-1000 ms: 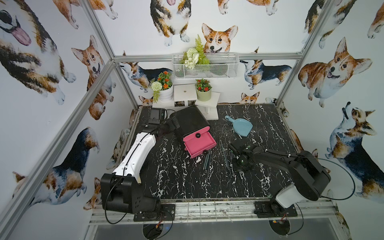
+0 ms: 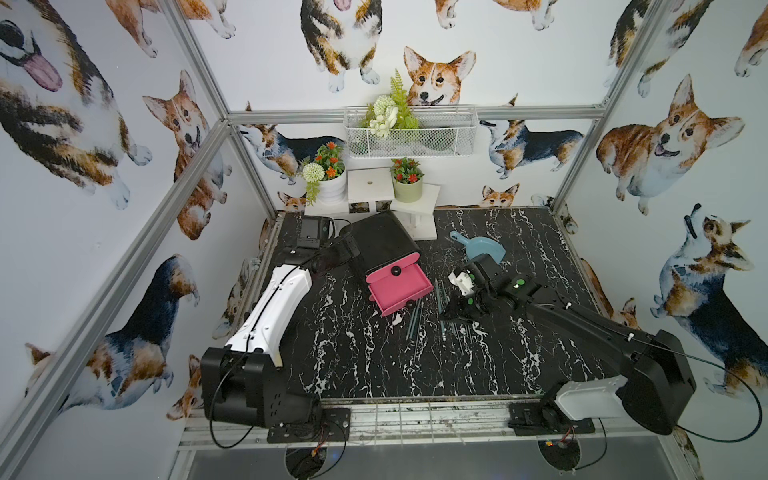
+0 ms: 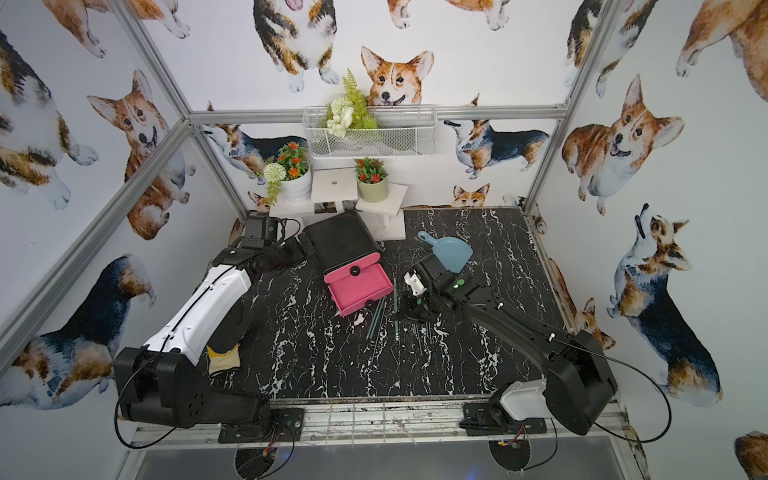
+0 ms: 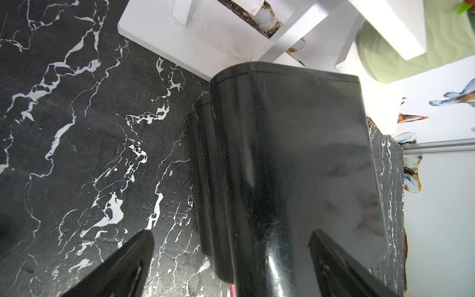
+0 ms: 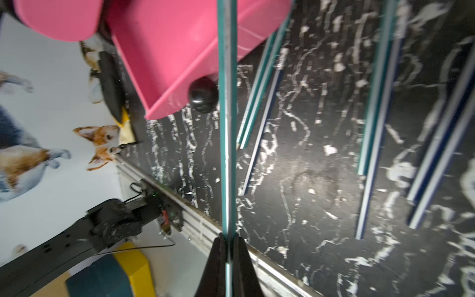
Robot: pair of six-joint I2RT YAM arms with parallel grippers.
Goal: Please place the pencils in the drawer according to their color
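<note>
My right gripper is shut on a teal pencil (image 5: 227, 123), which stretches up through the middle of the right wrist view. Beyond it is the pulled-out pink drawer (image 5: 158, 44) with a black knob; the part of its floor that shows is bare. On the table near the drawer lie teal pencils (image 5: 259, 89) and a dark blue pencil (image 5: 262, 131). Another teal pencil (image 5: 378, 94) lies beside a blue pencil (image 5: 368, 193), with more blue pencils (image 5: 440, 143) farther right. My left gripper is open over the black drawer cabinet (image 4: 301, 148), its fingers apart and empty.
A blue dustpan (image 2: 483, 251) lies behind the right gripper. White stands with potted plants (image 2: 408, 182) are behind the cabinet. The right side of the table and its front strip are largely clear.
The right arm has reached farther out and its wrist has rolled, so a white part now shows near the hand. The left arm, cabinet and drawer have not moved.
</note>
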